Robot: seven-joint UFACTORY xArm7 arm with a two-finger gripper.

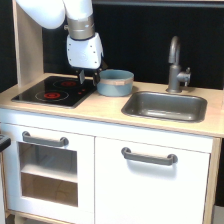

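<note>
A grey-blue pot sits upright on the wooden counter, just right of the black cooktop. My white arm reaches down from the top left. Its gripper is low over the cooktop's back right corner, with dark fingers close to the pot's left rim. At this size, whether the fingers touch the pot or hold part of it is unclear. The gap between them cannot be made out well.
A metal sink with a dark faucet fills the right of the counter. Below are a windowed cabinet door and a white door, both with grey handles. Bare wood runs along the counter's front.
</note>
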